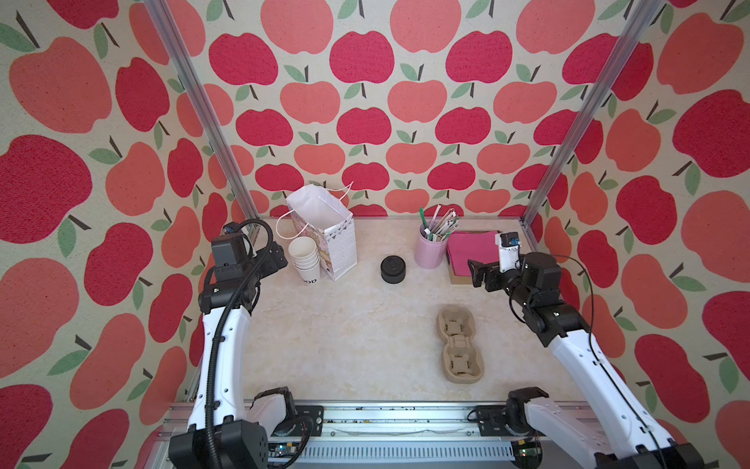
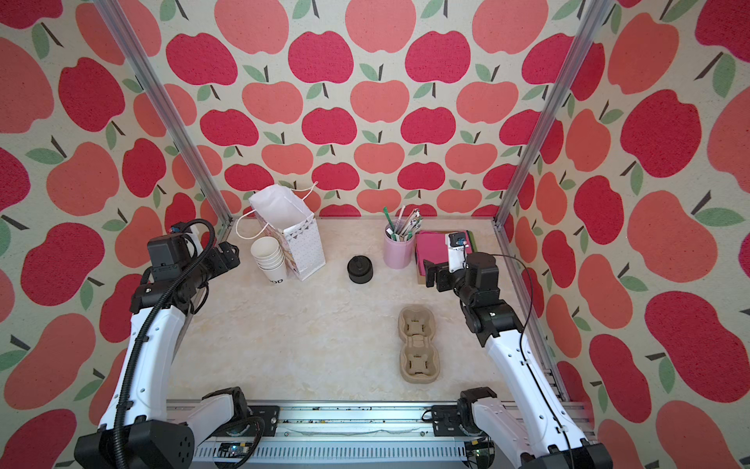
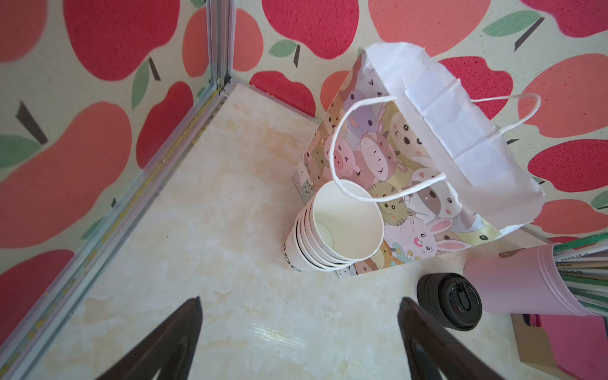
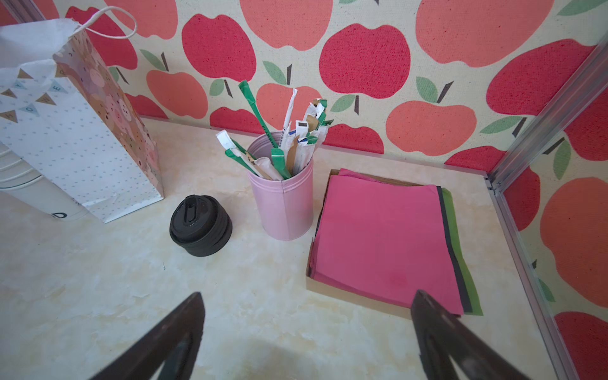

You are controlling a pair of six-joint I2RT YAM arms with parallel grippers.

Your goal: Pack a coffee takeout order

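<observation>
A stack of paper cups [image 1: 308, 272] stands beside a white gift bag [image 1: 336, 242] with animal print and rope handles, back left. Black lids [image 1: 392, 269] lie stacked mid-table. A pink holder [image 2: 397, 250] carries straws and stirrers, beside pink sheets [image 4: 383, 240] in a shallow box. A cardboard two-cup carrier [image 2: 418, 344] lies front right. My left gripper is raised left of the cups, open and empty. My right gripper hangs open and empty above the right of the table, facing the holder and sheets.
The middle and front left of the table [image 1: 351, 336] are otherwise clear. Patterned walls with metal corner rails enclose the back and both sides.
</observation>
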